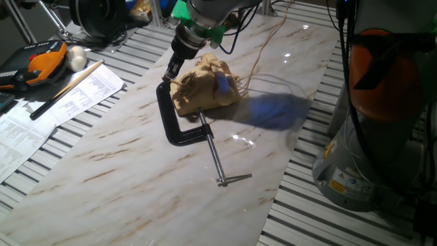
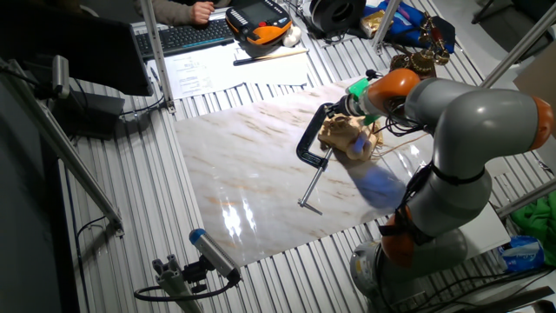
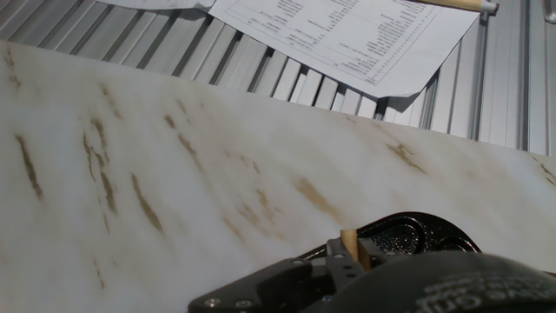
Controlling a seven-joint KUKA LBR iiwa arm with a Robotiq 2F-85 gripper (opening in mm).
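Note:
In exterior view 1, a black C-clamp (image 1: 168, 121) with a silver screw and crossbar lies against a tan, lumpy object (image 1: 198, 89) on the marble-patterned board. My gripper (image 1: 168, 78) points down at the clamp's upper end, at or very close to it. Exterior view 2 shows the clamp (image 2: 307, 146) and the tan object (image 2: 340, 133) below the arm's end. From the wrist, the gripper has a tan pad showing, with the clamp's black curved end (image 3: 426, 224) just behind. The hand's dark body hides most of the fingers; whether they grip the clamp is unclear.
Paper sheets (image 1: 85, 89), a dark-ended stick (image 1: 65, 91) and an orange-black device (image 1: 33, 63) lie beyond the board's left edge. A cable (image 1: 263, 42) trails behind the tan object. The board's front (image 1: 136, 198) is clear.

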